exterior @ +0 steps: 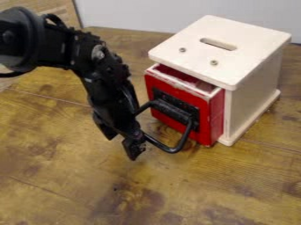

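Observation:
A white wooden box (252, 97) with a red-fronted drawer (207, 123) stands at the right. The drawer sits slightly out and carries a large black handle (181, 141) that loops toward the left. My black gripper (132, 142) reaches down from the upper left to just left of that handle, low over the floor. Its fingers are dark against the handle, so I cannot tell whether they are open or shut, or whether they touch it.
The wooden floor (83, 185) is clear in the front and left. A pale wall or panel runs along the top left behind the arm.

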